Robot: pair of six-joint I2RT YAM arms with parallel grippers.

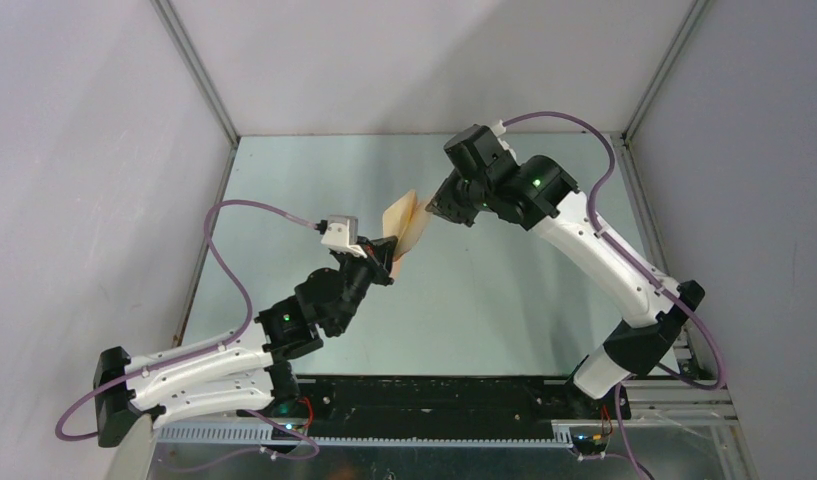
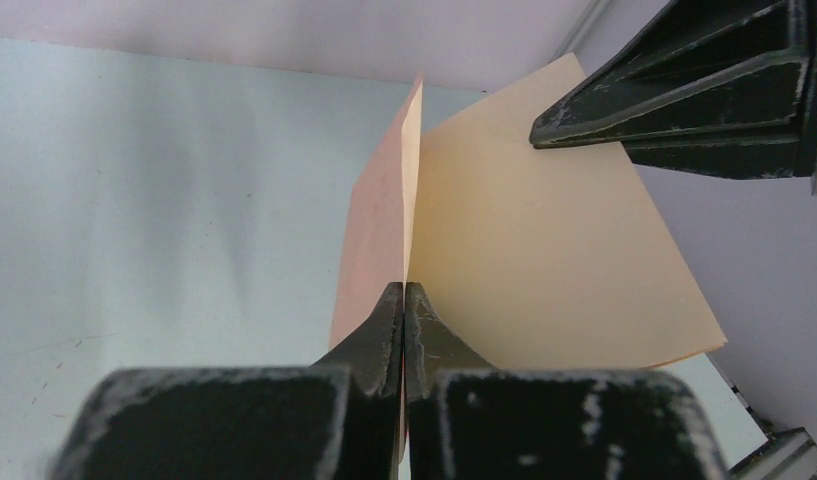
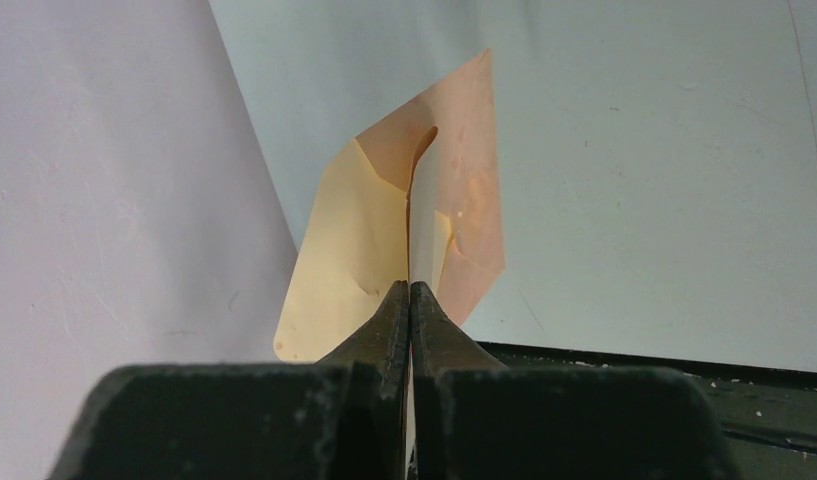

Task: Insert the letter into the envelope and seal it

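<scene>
My left gripper is shut on the thin envelope [image 2: 378, 205], which stands up from its fingertips nearly edge-on in the left wrist view. My right gripper is shut on the tan letter [image 2: 564, 230], a folded-looking sheet that the left wrist view shows broadside, just right of the envelope. From the right wrist view the letter [image 3: 422, 225] is edge-on, in front of the envelope's spread paper [image 3: 474, 185]. In the top view both papers overlap between the grippers, above the table. Whether the letter's edge is inside the envelope's opening, I cannot tell.
The pale table [image 1: 464, 310] is bare beneath both arms. Light walls [image 1: 414, 60] close it in at the back and sides. A dark strip [image 1: 434, 400] runs along the front. Purple cables [image 1: 624, 250] loop beside the arms.
</scene>
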